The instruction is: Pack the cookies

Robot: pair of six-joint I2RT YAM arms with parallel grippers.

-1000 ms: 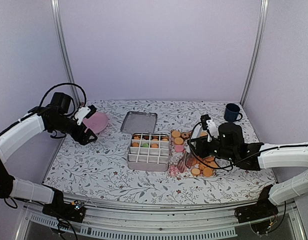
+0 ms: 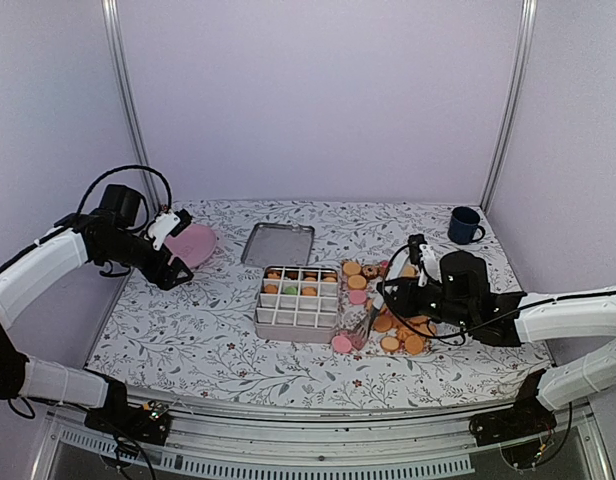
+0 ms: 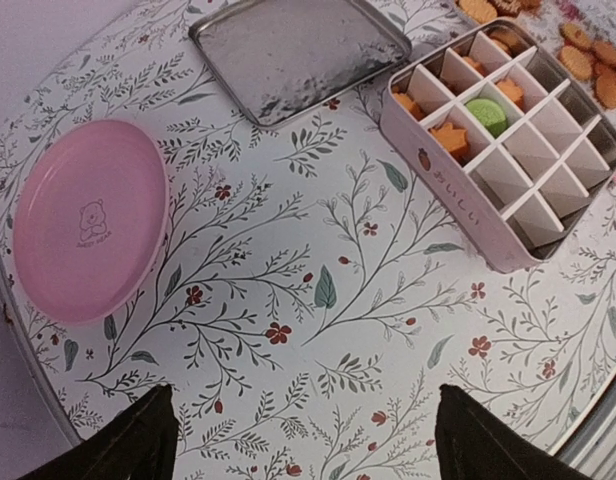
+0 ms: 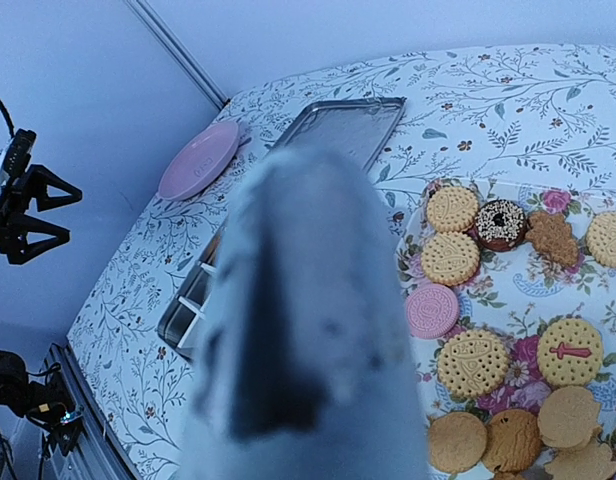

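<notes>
A compartment box at the middle holds cookies in some cells, one green, others empty. Cookies of several kinds, among them a pink one, lie on a floral tray to its right. My right gripper is shut above this tray; a pale, blurred long object, seemingly a utensil, fills the middle of the right wrist view and seems held by it. What sits at its lower end is hidden. My left gripper hangs open and empty at the left, above the table.
A pink plate lies at the back left, a metal tray behind the box, a dark mug at the back right. The front left of the table is clear.
The right gripper has risen slightly, with the pale object shifting with it over the cookies. The left arm and box look unmoved.
</notes>
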